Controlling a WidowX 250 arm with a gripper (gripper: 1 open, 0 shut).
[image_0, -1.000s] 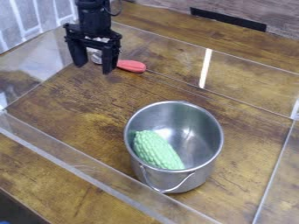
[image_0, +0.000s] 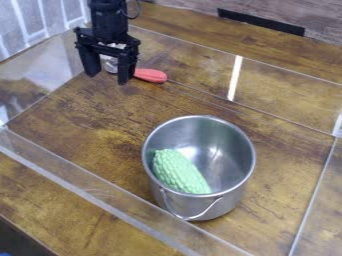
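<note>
The black gripper (image_0: 108, 62) hangs low at the back left, its two dark fingers apart and pointing down at the wooden surface. Just behind and right of it lies a red object (image_0: 151, 76), with a small white item partly hidden behind the fingers; whether anything sits between them is unclear. A steel pot (image_0: 230, 155) stands at the front right, holding a green corn cob (image_0: 178, 172) that leans at its left side.
Clear plastic walls border the wooden surface (image_0: 87, 135) at the left and front, with another strip at the right. The middle and left of the surface are otherwise free.
</note>
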